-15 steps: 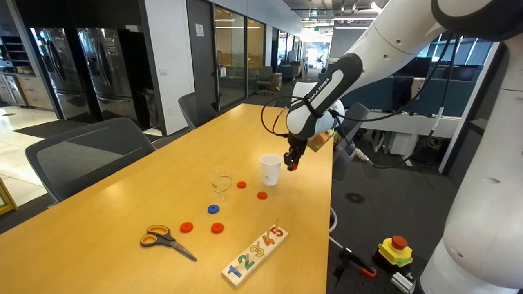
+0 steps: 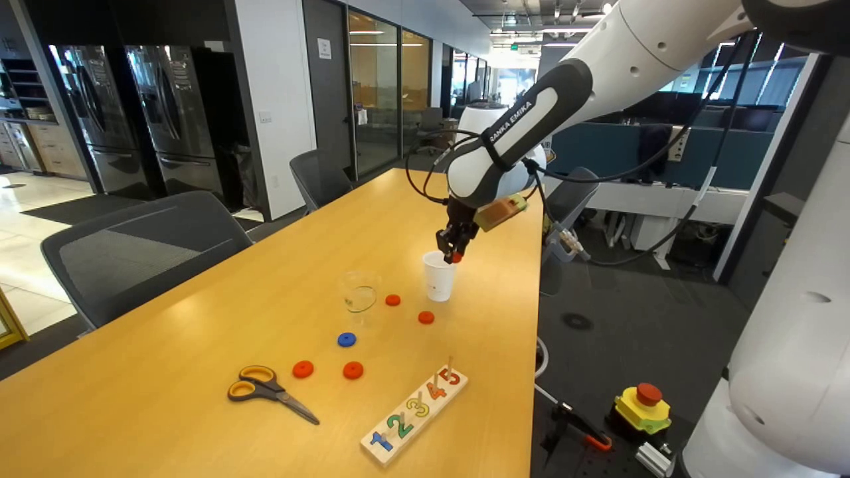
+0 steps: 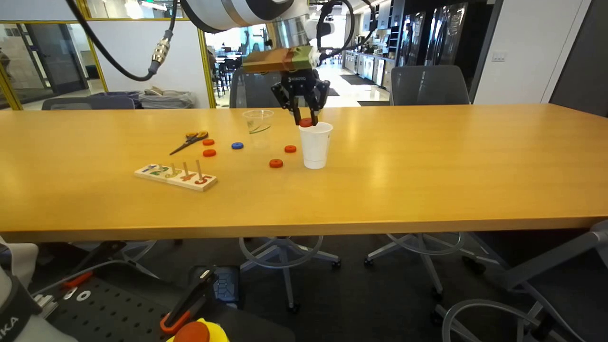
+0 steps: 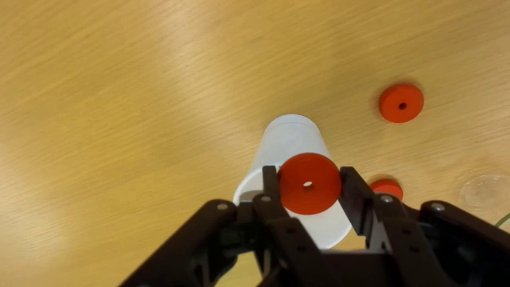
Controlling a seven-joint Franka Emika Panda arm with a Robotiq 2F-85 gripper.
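A red ring with a small centre hole [image 4: 310, 198] is pinched between my fingertips, and my gripper is shut on it. Below it stands an upright white cup [image 2: 439, 279], whose open mouth shows partly behind the ring in the wrist view. In exterior view 2 the gripper [image 3: 306, 120] points down at the rim of the white cup [image 3: 315, 149], with the held red ring [image 3: 306, 122] at about rim height. Whether the ring touches the cup I cannot tell. The cup's inside is mostly hidden.
Several red rings [image 2: 352, 370] and a blue ring [image 2: 346, 339] lie on the table. A clear cup [image 2: 359, 296] stands left of the white one. Scissors [image 2: 271, 390] and a numbered peg board [image 2: 416, 414] lie nearer the camera. The table's far part is clear.
In exterior view 1 my gripper has moved left and up with the red ring, from beside the white cup to over it. The objects on the table have stayed put.
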